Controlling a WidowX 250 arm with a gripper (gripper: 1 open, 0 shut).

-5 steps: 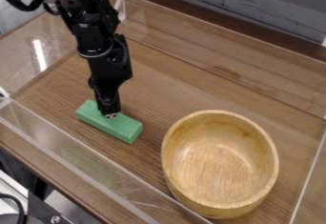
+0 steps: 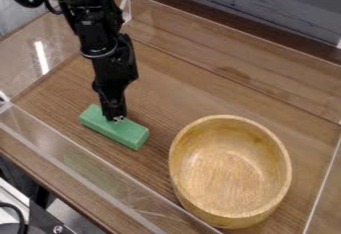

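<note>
My black gripper points straight down at the left of the view, its tip at the upper part of a green block lying on the wooden table. The fingertips look close together, with nothing visible between them; whether they touch the block is hard to tell.
A large tan bowl stands to the right of the block, near the front. The table is bare behind it, up to a grey wall at the back. The table's left and front edges show, with a dark cable at the lower left.
</note>
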